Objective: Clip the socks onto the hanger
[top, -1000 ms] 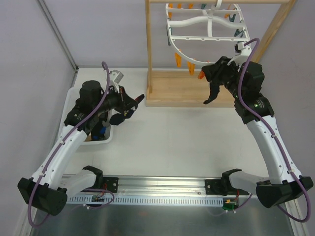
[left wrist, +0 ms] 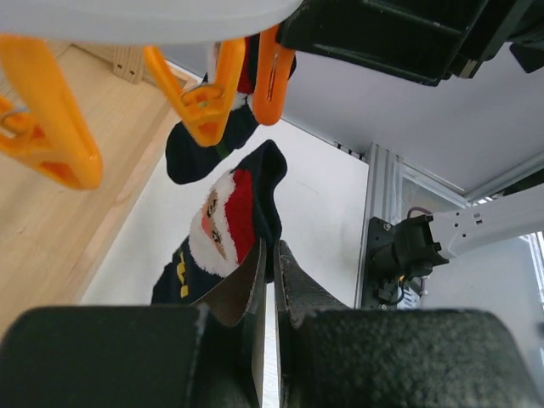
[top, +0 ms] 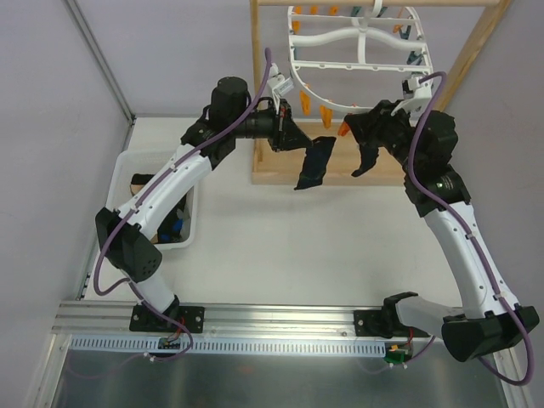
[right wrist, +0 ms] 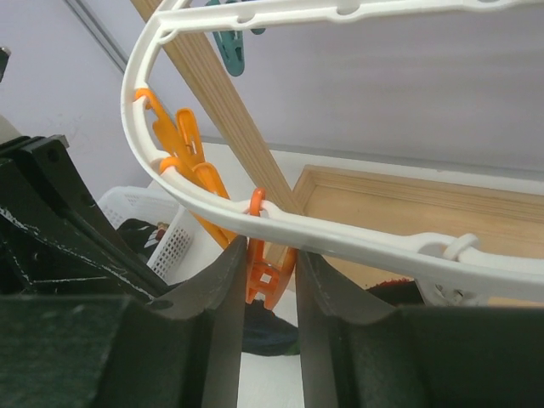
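My left gripper [top: 291, 136] is shut on a dark sock with red and white patches [left wrist: 242, 208], which hangs just left of and below the hanger's clips. My right gripper [top: 352, 125] is at the white hanger [top: 357, 64], its fingers around an orange clip [right wrist: 263, 280], part open as far as shows. A second dark sock [top: 367, 160] hangs below that clip; in the left wrist view it shows behind the first [left wrist: 195, 149]. Other orange clips [left wrist: 204, 102] hang along the hanger's curved rail.
A white basket [top: 127, 178] with more socks stands at the left. The wooden stand [top: 280, 174] holds the hanger at the back. The middle of the table below is clear.
My left gripper has swung right and up from beside the basket to near the hanger, carrying the sock. The right arm has barely moved.
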